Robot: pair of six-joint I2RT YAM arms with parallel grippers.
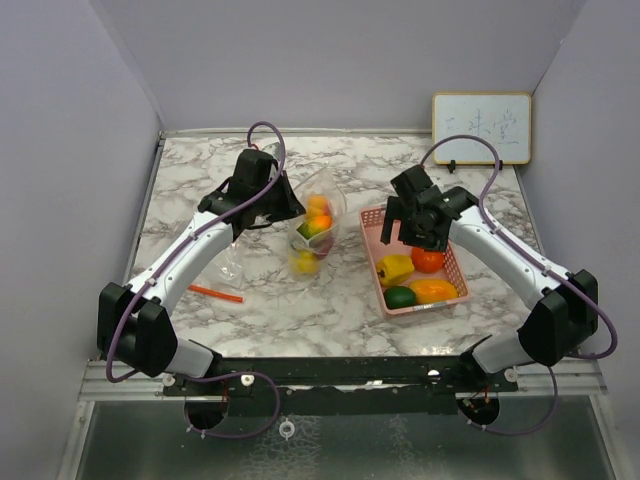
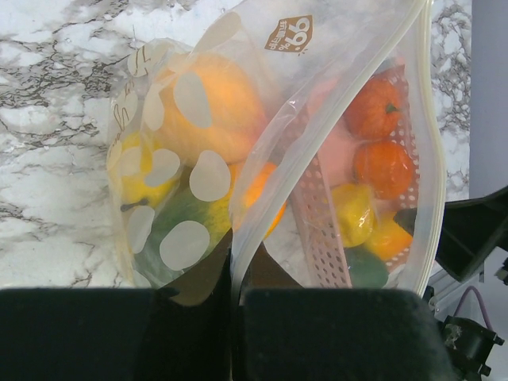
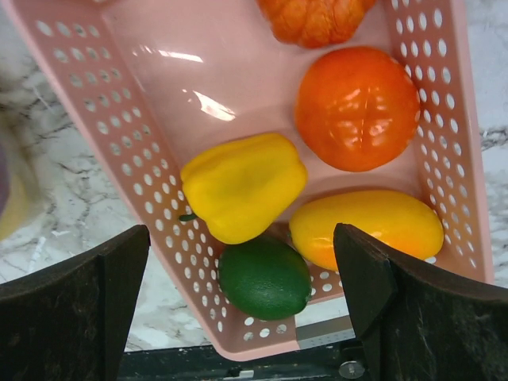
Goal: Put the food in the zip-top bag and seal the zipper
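The zip top bag [image 1: 318, 225] stands mid-table with several food pieces inside, seen through its dotted plastic. My left gripper is shut on the near edge of its open zipper top. My right gripper is open, above the pink basket [image 3: 95, 95], with nothing between its fingers. In the basket lie a yellow pepper [image 3: 242, 182], a green piece [image 3: 264, 282], a yellow-orange oblong piece [image 3: 365, 226], an orange tomato-like piece [image 3: 357, 107] and a small pumpkin [image 3: 313, 16].
A whiteboard [image 1: 480, 125] lies at the back right. A flat clear bag with a red zipper strip [image 1: 215, 293] lies on the left of the table, under and beside my left arm.
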